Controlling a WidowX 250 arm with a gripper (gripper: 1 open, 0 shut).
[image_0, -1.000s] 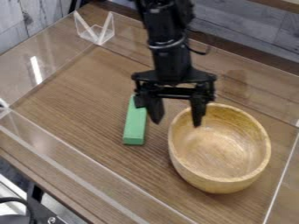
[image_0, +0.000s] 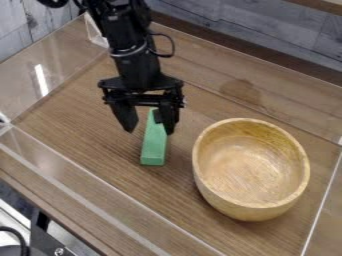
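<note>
My black gripper (image_0: 144, 118) hangs in the upper middle of the camera view, open, its two fingers spread either side of the upper end of a green block (image_0: 154, 148). The block lies lengthwise on the wooden table, pointing toward the front. Whether the fingers touch it I cannot tell.
A large tan bowl (image_0: 251, 168) sits to the right of the green block, close to it. The table (image_0: 74, 165) is bare on the left and at the back right. A grey wooden wall stands behind.
My gripper has moved left, from above the bowl's left side to over the green block. The block and bowl look unmoved.
</note>
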